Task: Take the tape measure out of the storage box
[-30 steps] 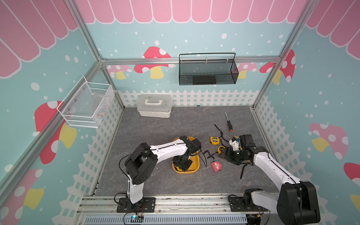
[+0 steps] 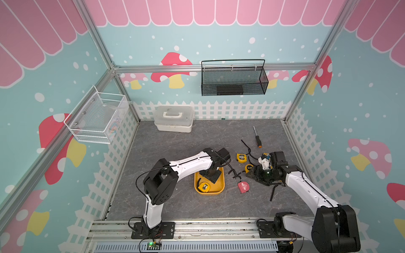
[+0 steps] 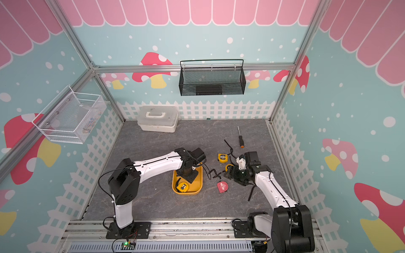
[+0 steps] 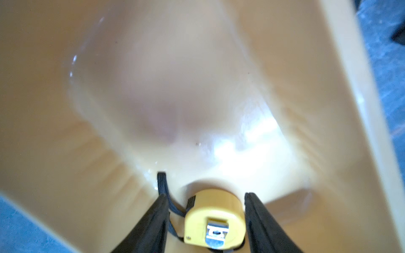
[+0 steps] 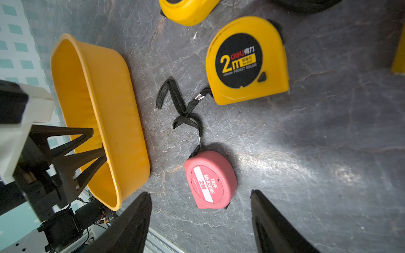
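Note:
The yellow tape measure (image 2: 204, 187) lies in the front end of the yellow storage box (image 2: 222, 187). Its black strap rests against the box wall. In the left wrist view the tape measure (image 4: 214, 217) appears between the tips of my left gripper, which stands open. It sits lower than the fingers, on the box floor, and no grip on it shows. The top views place that gripper over the box, behind the tape measure. My right gripper is open outside the box, with nothing held; a pink tape measure (image 5: 211, 181) shows on the table in its view.
Two more yellow tape measures (image 3: 222, 158) (image 5: 246, 61) lie right of the box among black straps. A screwdriver (image 2: 258, 140) rests farther back. The lidded case (image 2: 174, 118) stands at the back left. Bare table stretches left of the box.
My left gripper has shifted toward the back of the box, so the tape measure is uncovered in the top left view. The right arm looks nearly still.

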